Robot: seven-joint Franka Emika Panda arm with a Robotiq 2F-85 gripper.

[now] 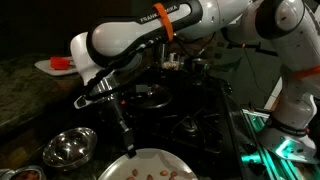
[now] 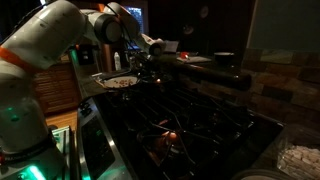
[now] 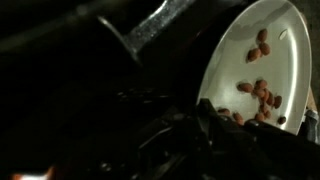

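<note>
A pale oval plate [image 1: 148,165] lies at the bottom edge of exterior view 1, partly cut off. Several small brown pieces [image 3: 262,92] rest on it, clustered in the wrist view toward its lower part. My gripper [image 1: 131,153] points down at the plate's far rim and is shut on that rim, though the dark fingers hide most of the contact. From the wrist, the plate [image 3: 232,62] fills the right side, its near edge meeting the shadowed fingers. Exterior view 2 shows the plate [image 2: 120,82] small and far off.
Left of the plate stands a shiny metal bowl [image 1: 70,148]. The dark stove [image 1: 195,130] spreads to the right, with a lidded pan [image 1: 152,97] behind. A red item [image 1: 60,63] sits at the back left. Clear packaging [image 2: 300,158] lies in the near right corner.
</note>
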